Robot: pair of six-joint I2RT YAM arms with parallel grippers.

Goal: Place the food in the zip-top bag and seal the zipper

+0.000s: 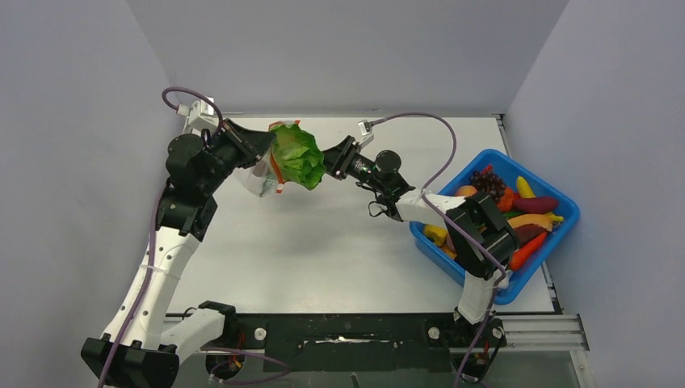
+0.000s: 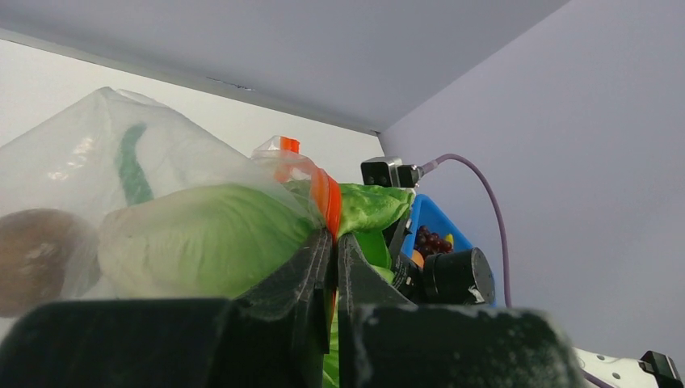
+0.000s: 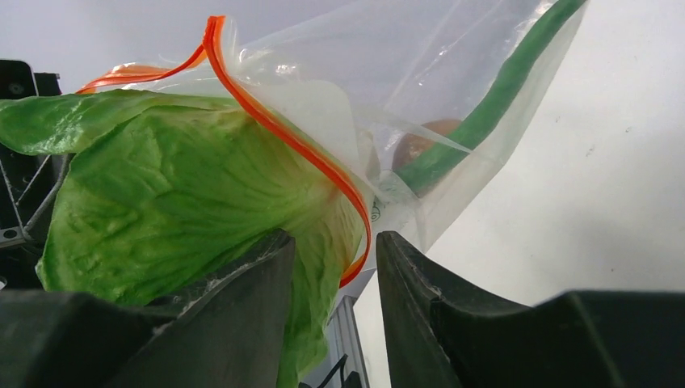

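The clear zip top bag point(image 2: 174, 149) hangs at my left gripper, which is shut on its orange-edged mouth. A green leafy head of lettuce point(image 1: 297, 155) is partly inside the bag, and its wide leaves stick out past the orange zipper strip point(image 3: 283, 133). Deeper in the bag lie a brown round item point(image 2: 36, 259) and a long green item point(image 3: 476, 121). My right gripper is at the lettuce's outer end, its fingers apart. One finger point(image 3: 271, 259) overlaps the leaves in view; whether it touches them I cannot tell.
A blue bin point(image 1: 565, 212) full of toy fruit and vegetables stands on the right, partly under my right arm. The white table point(image 1: 323, 250) is clear in the middle and front. Grey walls close in the back and sides.
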